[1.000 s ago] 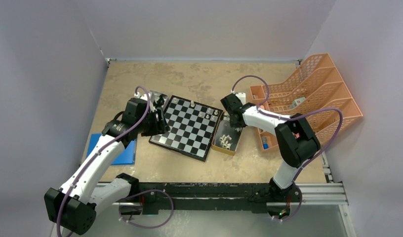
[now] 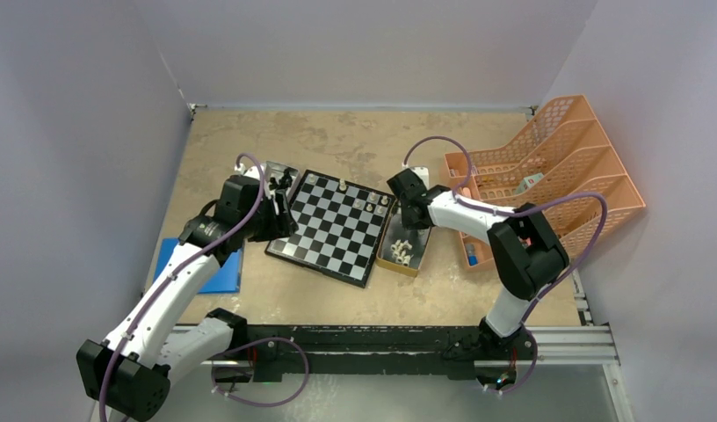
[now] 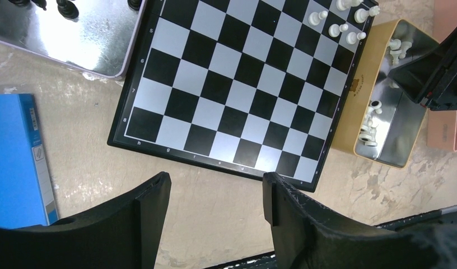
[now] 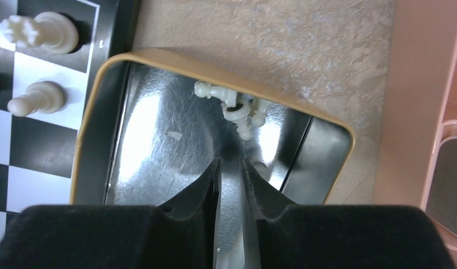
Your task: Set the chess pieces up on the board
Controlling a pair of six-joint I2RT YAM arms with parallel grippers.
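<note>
The chessboard (image 2: 334, 225) lies mid-table, with several white pieces (image 3: 335, 25) standing at its far right corner. Right of it is the tan-rimmed box (image 4: 204, 70), which holds loose white pieces. One cluster of pieces (image 4: 237, 112) leans against the box's far wall. My right gripper is over the box, its fingertips a narrow gap apart. A pale round piece (image 4: 261, 170) shows partly behind its right finger; I see no piece clearly held. Left of the board's front half, my left gripper is open and empty.
A metal tray with black pieces (image 3: 68, 9) sits at the board's far left. A blue box (image 3: 16, 159) lies nearer on the left. The orange rack (image 2: 548, 176) stands close to the right. The tabletop in front of the board is clear.
The left arm has moved very little. The board pieces look the same.
</note>
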